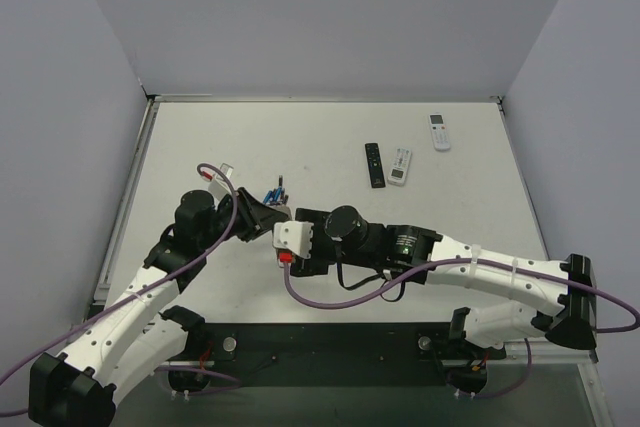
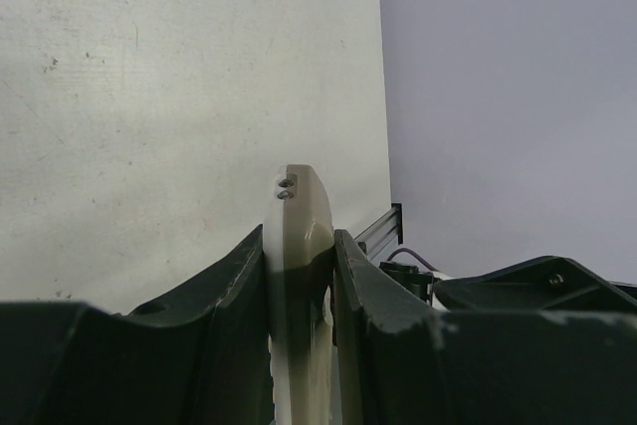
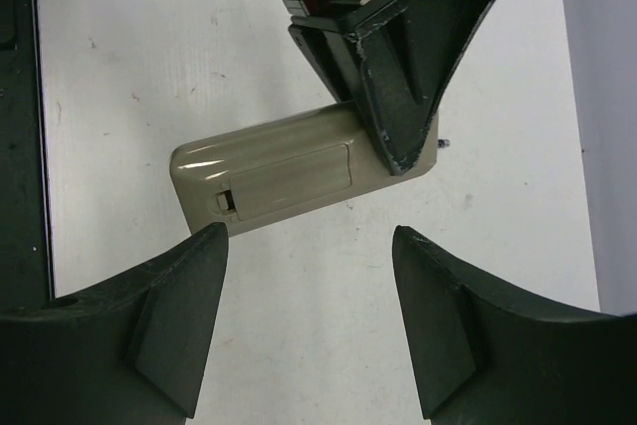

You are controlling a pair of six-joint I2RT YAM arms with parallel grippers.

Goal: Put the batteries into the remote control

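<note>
My left gripper is shut on a grey remote control (image 2: 297,206). In the right wrist view that remote (image 3: 199,181) is held at one end with its back up, the battery cover (image 3: 289,181) in place. My right gripper is part open below it, nothing between its fingers. In the top view batteries (image 1: 272,194) lie on the table just behind the grippers, mostly close together and partly hidden.
A black remote (image 1: 374,164) and two white remotes (image 1: 400,166) (image 1: 439,132) lie at the back right of the white table (image 1: 300,127), which is otherwise largely clear. Grey walls surround it.
</note>
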